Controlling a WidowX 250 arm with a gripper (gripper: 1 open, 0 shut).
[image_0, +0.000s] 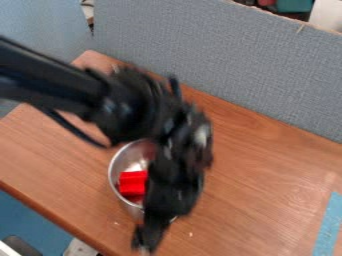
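Observation:
My gripper, dark and motion-blurred, reaches down the middle of the view over the right part of a steel pot. A red object lies inside the pot, partly hidden behind the gripper. The blur hides the fingers' exact shape and whether anything is between them.
The wooden table is clear to the right, apart from a light blue strip at its edge. A grey padded wall runs along the back. The table's front left edge drops to a blue floor.

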